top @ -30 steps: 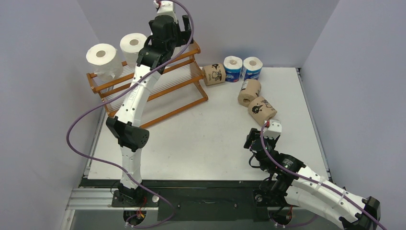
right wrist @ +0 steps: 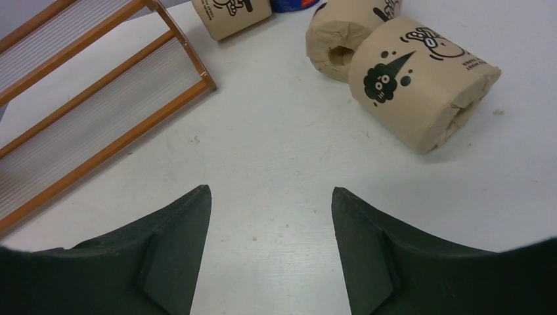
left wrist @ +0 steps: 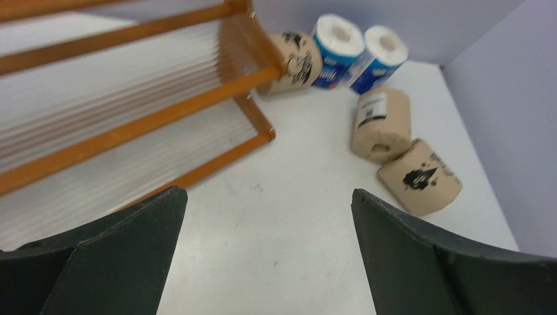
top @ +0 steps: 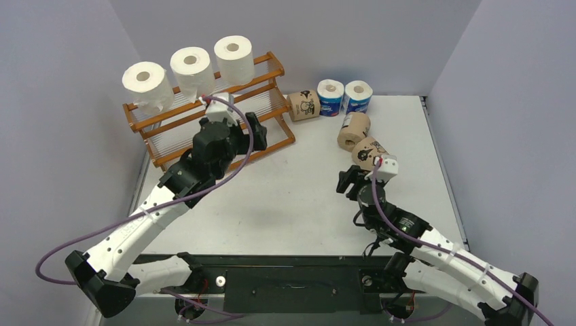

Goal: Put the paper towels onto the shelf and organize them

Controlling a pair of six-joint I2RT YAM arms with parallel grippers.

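Observation:
Three white paper rolls, left (top: 149, 87), middle (top: 192, 70) and right (top: 234, 60), stand upright on the top tier of the wooden shelf (top: 276, 105). In front of the shelf, my left gripper (top: 259, 130) is open and empty. Over the table at the right, my right gripper (top: 345, 182) is apart from any roll, its fingers (right wrist: 177, 246) spread with only tabletop between them. Just beyond it lie two brown rolls, the nearer one (right wrist: 420, 82) on its side, the farther one (right wrist: 335, 39) touching it. A third brown roll (top: 303, 106) lies beside the shelf's right end.
Two blue-and-white wrapped rolls, left (top: 331, 98) and right (top: 357, 96), stand at the back wall. The shelf's lower tiers look bare where visible. Clear white table (top: 292, 210) lies between the arms; a side wall bounds the right.
My left gripper has come back and down from the shelf's top, uncovering the right white roll. The right gripper has moved slightly up, left and toward the back, close to the nearer brown roll.

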